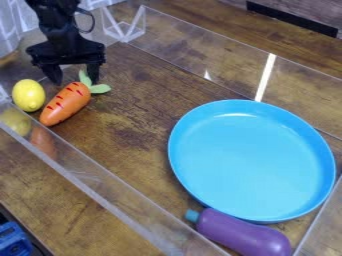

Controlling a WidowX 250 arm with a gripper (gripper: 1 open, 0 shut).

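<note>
My black gripper (64, 61) is at the upper left, open, its fingers low over the wooden surface just behind a toy carrot (67, 101) with a pale green top. A yellow lemon-like toy (28, 94) lies left of the carrot. Whether the fingers touch either toy is hard to tell.
A large blue plate (251, 157) fills the right side. A purple eggplant-like toy (241, 234) lies at the bottom right. Clear plastic walls border the area. The middle of the wooden floor (134, 130) is bare.
</note>
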